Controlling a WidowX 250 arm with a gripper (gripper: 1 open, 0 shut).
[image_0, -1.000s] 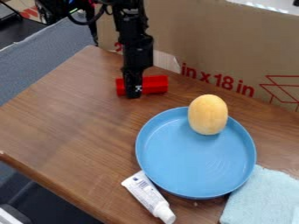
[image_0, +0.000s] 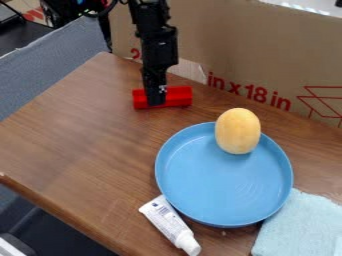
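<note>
My black gripper (image_0: 156, 92) points down at a red cylinder (image_0: 177, 98) lying on its side at the back of the wooden table (image_0: 80, 140). The fingertips are at the cylinder's middle, partly in front of it; whether they are apart or together is hard to see. A blue plate (image_0: 221, 190) holds a yellow oval object (image_0: 238, 131) near its back rim. A white tube (image_0: 170, 224) lies at the plate's front left.
A cardboard box (image_0: 267, 60) stands along the back behind the cylinder. A pale blue cloth (image_0: 301, 225) lies at the front right. The left part of the table is clear.
The gripper has shifted very slightly at the red cylinder. The other things are where they were.
</note>
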